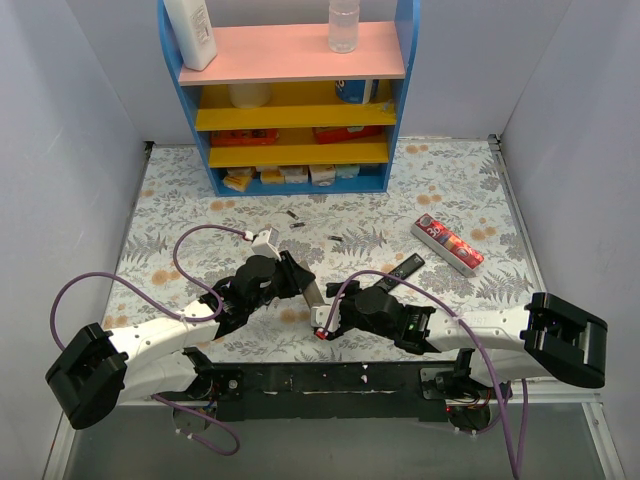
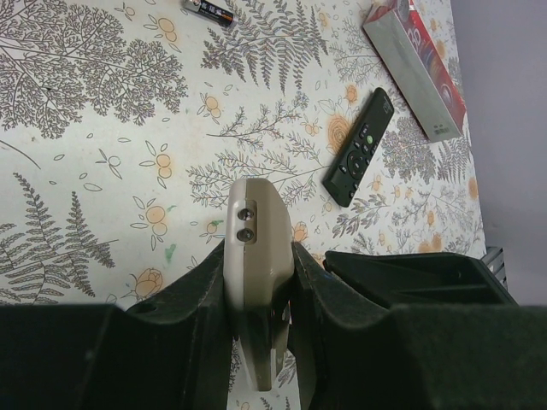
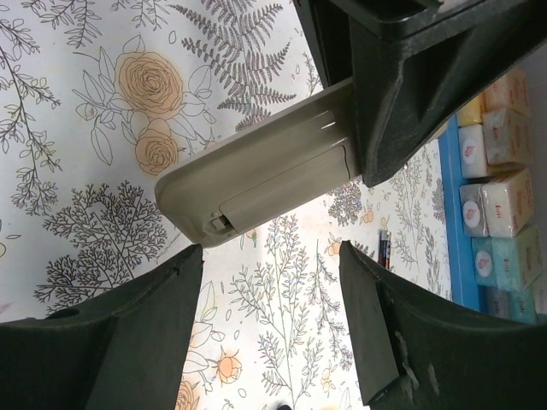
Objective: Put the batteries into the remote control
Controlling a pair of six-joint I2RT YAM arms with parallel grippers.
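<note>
A light grey remote control is gripped near one end by my left gripper, which is shut on it above the table. Its back, with a panel that looks closed and a small latch, faces the right wrist camera; the left wrist view shows the remote end-on. My right gripper is partly open beside the remote's free end, nothing between its fingers. Loose batteries lie farther back on the table; one battery shows in the left wrist view.
A black remote lies on the table behind the right arm. To its right is a red and white box. A blue shelf with packets stands at the back. Patterned table is bare at the left.
</note>
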